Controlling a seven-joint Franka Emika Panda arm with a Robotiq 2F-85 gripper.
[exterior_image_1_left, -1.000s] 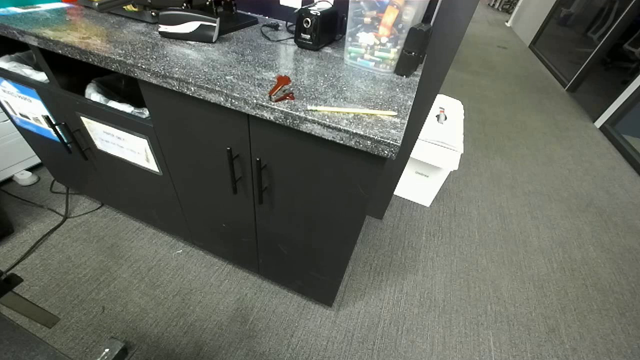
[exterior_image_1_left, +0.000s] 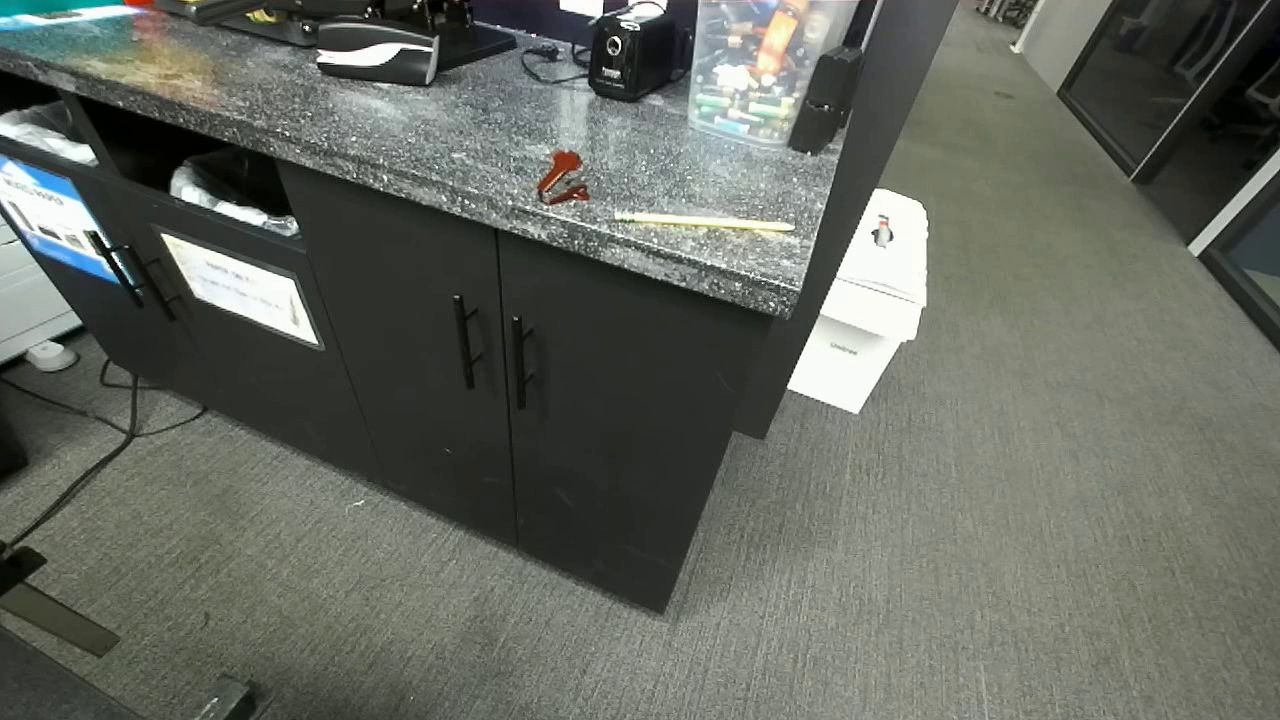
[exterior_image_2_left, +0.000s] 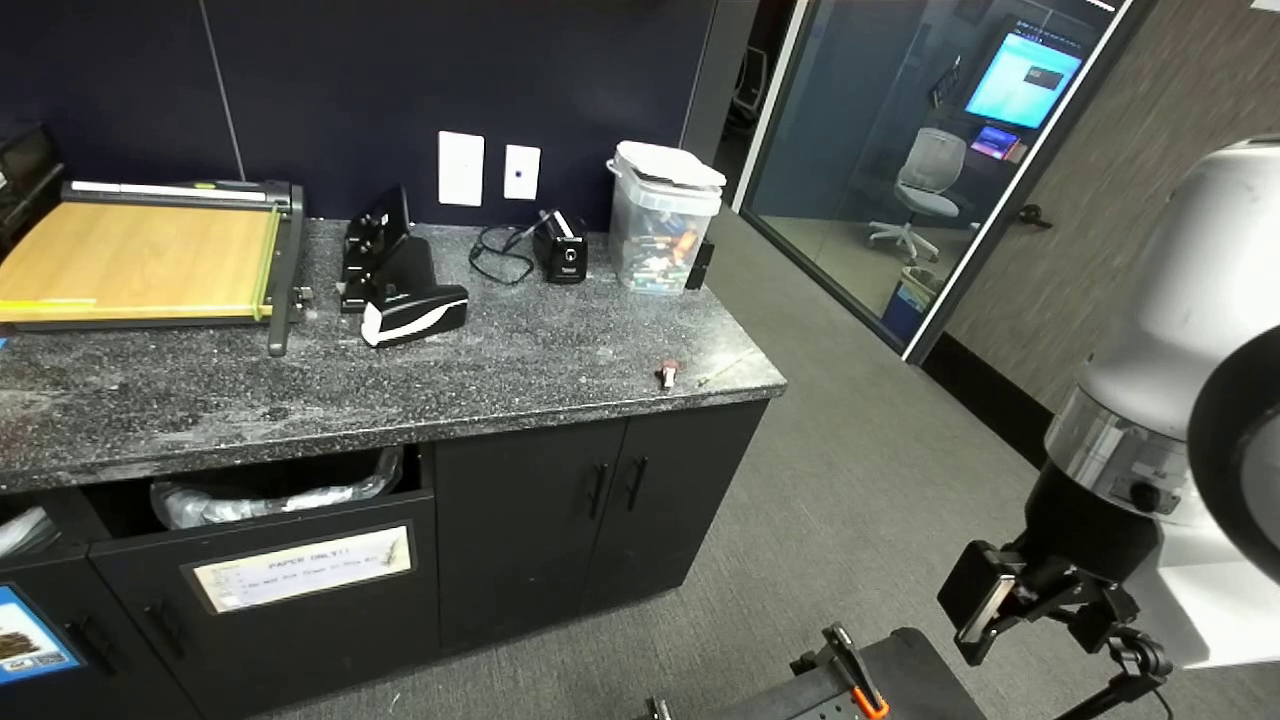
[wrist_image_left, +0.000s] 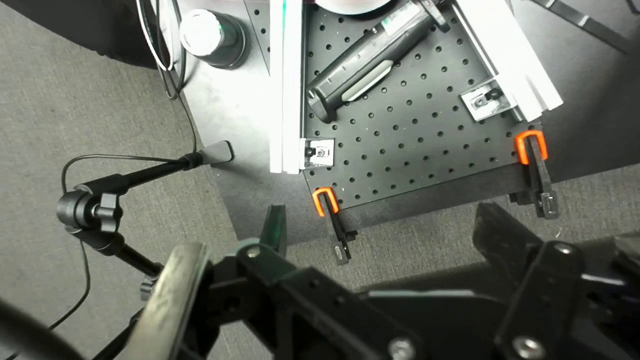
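My gripper is open, its two dark fingers wide apart with nothing between them. In exterior view 2 it hangs at the right, over the floor and well away from the counter (exterior_image_2_left: 300, 414). A red-brown staple remover (exterior_image_1_left: 561, 174) lies near the counter's front edge. Beside it, toward the corner, rests a pale yellow pencil (exterior_image_1_left: 704, 222). Farther back are a black-and-white stapler (exterior_image_1_left: 378, 53), a black pencil sharpener (exterior_image_1_left: 630, 54) with its cord, and a clear tub (exterior_image_1_left: 753, 84) of batteries. In exterior view 2 the tub has a white lid.
A paper cutter (exterior_image_2_left: 132, 258) occupies the counter's left. Below my gripper, the wrist view shows a perforated black plate (wrist_image_left: 408, 144) with orange-tipped clamps (wrist_image_left: 327, 201), metal rails (wrist_image_left: 286, 90) and a dark tool (wrist_image_left: 372, 60). A camera stand (wrist_image_left: 99, 210) is at the left.
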